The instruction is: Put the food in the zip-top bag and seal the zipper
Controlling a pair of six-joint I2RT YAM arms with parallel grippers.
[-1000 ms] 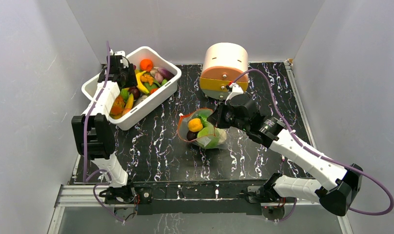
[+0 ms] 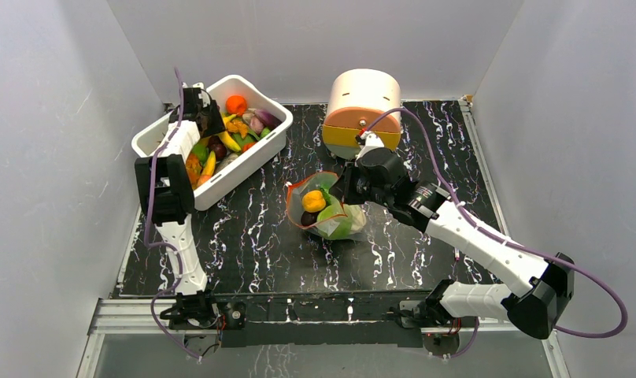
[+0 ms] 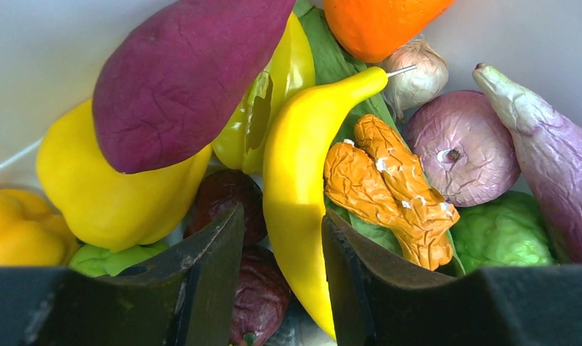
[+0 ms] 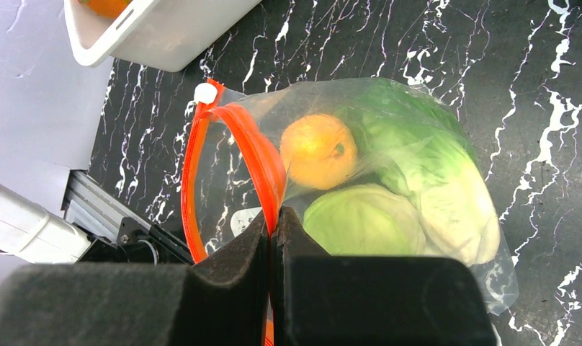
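My left gripper is part open over the food in the white bin (image 2: 238,172). In the left wrist view, a yellow banana (image 3: 295,151) runs through the gap between its fingers, with dark red food (image 3: 259,295) beside it. I cannot tell whether the fingers touch the banana. My right gripper is shut on the orange-red zip edge (image 4: 256,155) of the clear bag (image 4: 389,94). Inside the bag, an orange round food (image 4: 318,151), a green cabbage (image 4: 364,220) and a leafy cabbage (image 4: 446,173) show. The bag's mouth gapes toward the left.
A purple eggplant (image 3: 187,79), orange food (image 3: 382,21), an onion (image 3: 461,148) and other food crowd the bin. A rounded bread box (image 2: 364,102) stands behind the bag. Dark marble table (image 2: 252,244) lies clear between bin and bag.
My left arm has shifted right and a little forward over the bin, toward the banana. The right arm has moved slightly left, still at the bag's edge.
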